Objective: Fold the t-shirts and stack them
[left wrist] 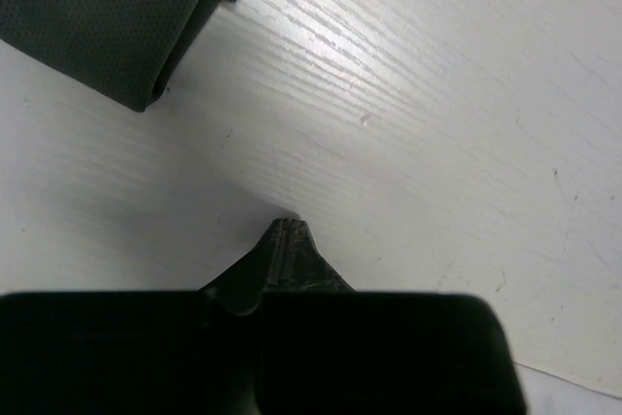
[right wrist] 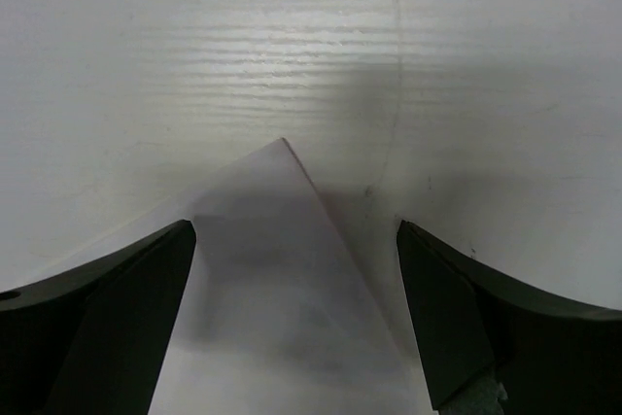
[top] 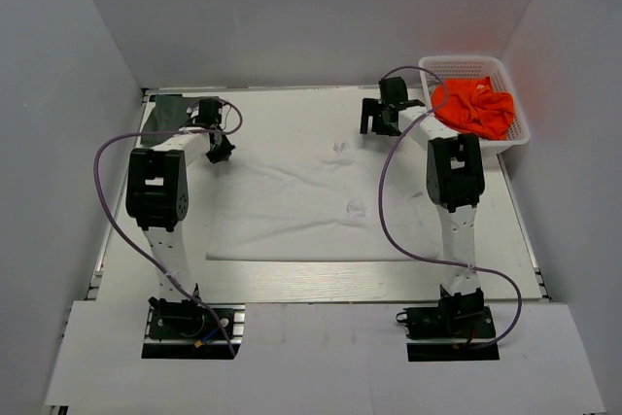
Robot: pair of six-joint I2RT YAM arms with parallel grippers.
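Observation:
A white t-shirt (top: 292,203) lies spread out with a few wrinkles in the middle of the table in the top view. By its upper left corner, my left gripper (top: 225,152) is shut. In the left wrist view its fingertips (left wrist: 290,230) meet near the table surface, and no cloth shows between them. My right gripper (top: 373,123) is open at the shirt's upper right side. The right wrist view has a pointed corner of the white cloth (right wrist: 277,250) lying between its spread fingers, which hold nothing. A dark green folded shirt (left wrist: 107,17) rests at the back left.
A white basket (top: 512,133) with red-orange cloth (top: 474,107) stands at the back right, close beside the right arm. Bare table (top: 292,109) lies behind the white shirt, and a strip is free in front.

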